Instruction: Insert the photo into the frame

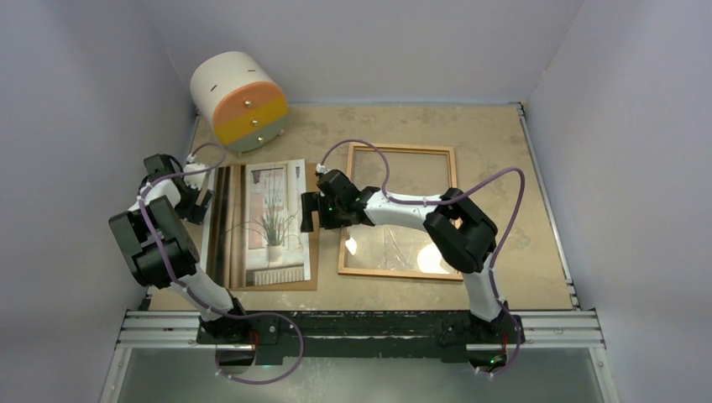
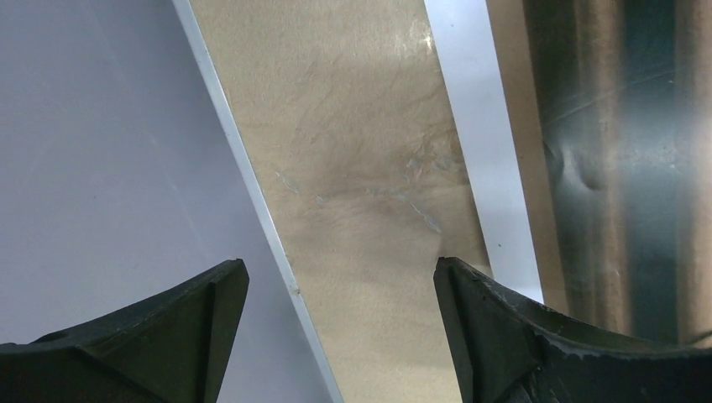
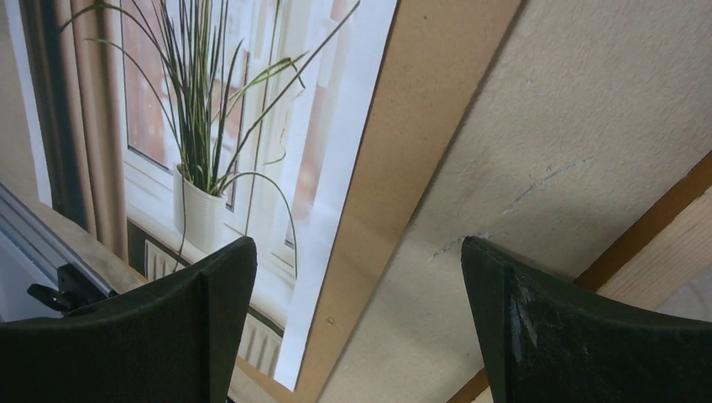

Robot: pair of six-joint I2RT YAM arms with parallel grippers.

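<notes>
The photo (image 1: pixel 270 227) of a potted plant with curtain lies on a brown backing board (image 1: pixel 313 252) at the left. My open left gripper (image 1: pixel 200 204) is low at its left edge; the left wrist view shows its white border (image 2: pixel 479 126) beside one finger. My open right gripper (image 1: pixel 312 210) is at the right edge, where the white border and board (image 3: pixel 403 126) show between its fingers. The wooden frame (image 1: pixel 403 272) with a clear pane lies to the right, partly under my right arm.
A striped drawer unit (image 1: pixel 239 101) stands at the back left. Walls and a rail bound the table, close on the left of my left gripper. Bare table (image 1: pixel 495 159) is free at the right and back.
</notes>
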